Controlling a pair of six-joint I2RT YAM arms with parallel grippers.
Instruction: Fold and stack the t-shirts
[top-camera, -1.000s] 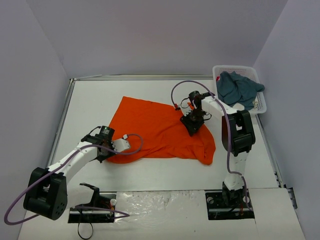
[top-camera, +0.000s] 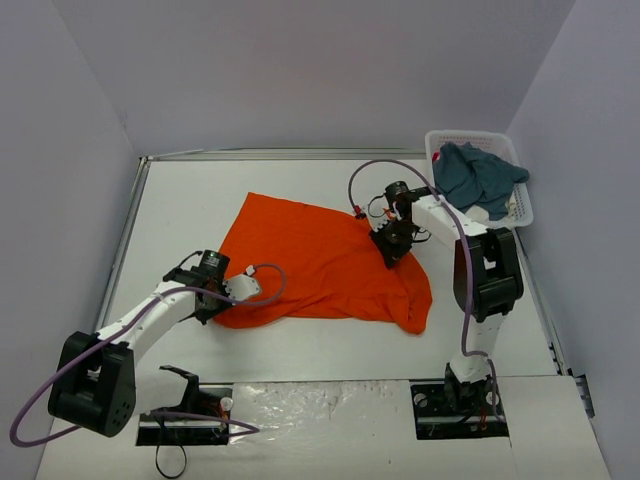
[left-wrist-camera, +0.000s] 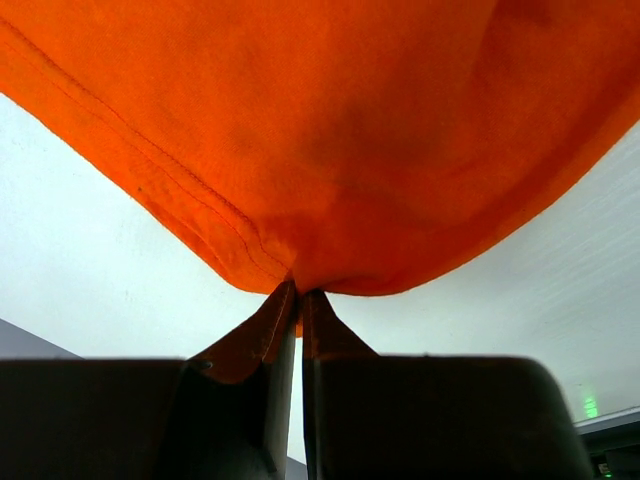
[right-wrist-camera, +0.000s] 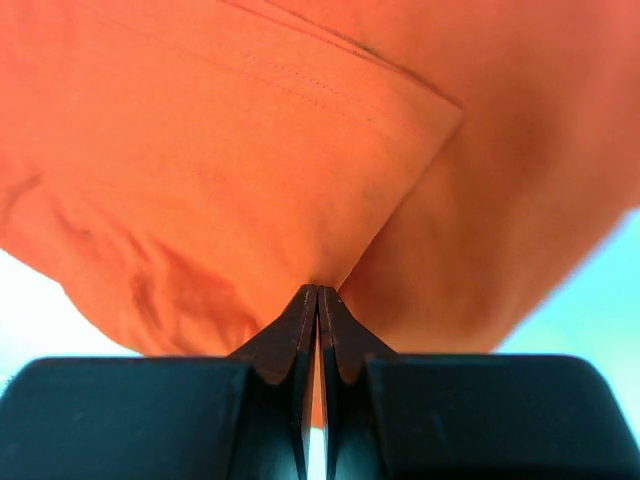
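An orange t-shirt (top-camera: 300, 245) lies spread over the white table, its right part rumpled. At its near left corner, my left gripper (top-camera: 207, 318) is shut on the cloth; in the left wrist view, a hemmed corner of the orange t-shirt (left-wrist-camera: 330, 200) gathers between the fingertips. Over the right part of the shirt, my right gripper (top-camera: 390, 264) points down with its fingers together. The right wrist view puts its fingertips (right-wrist-camera: 308, 298) at the edge of a folded-over layer (right-wrist-camera: 280, 170), with cloth pinched between them.
A white basket (top-camera: 522, 205) with a teal cloth (top-camera: 475, 178) in it stands at the back right, beside my right arm. Bare table shows left of the shirt and along its front. Grey walls close in the sides and back.
My right gripper has shifted slightly to the right over the shirt, its arm moving the same way. The left arm stays in place, and the shirt has barely moved.
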